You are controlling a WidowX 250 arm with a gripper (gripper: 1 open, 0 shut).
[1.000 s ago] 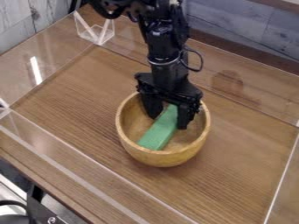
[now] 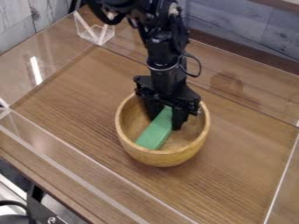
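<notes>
A round tan bowl (image 2: 176,154) stands on the wooden table, with a green oblong object (image 2: 153,134) lying inside it. The black gripper (image 2: 176,114) reaches down from the top of the view to the back of the bowl, over the green object's upper end. Its fingers and that end overlap in dark shapes, so whether it grips the object cannot be made out.
The wooden table (image 2: 65,105) is bare to the left and right of the bowl. A clear plastic item (image 2: 93,26) is at the upper left, and a dark cable shows at the lower left corner.
The gripper has shifted slightly over the bowl and covers more of the green object's upper end. The bowl is in much the same place.
</notes>
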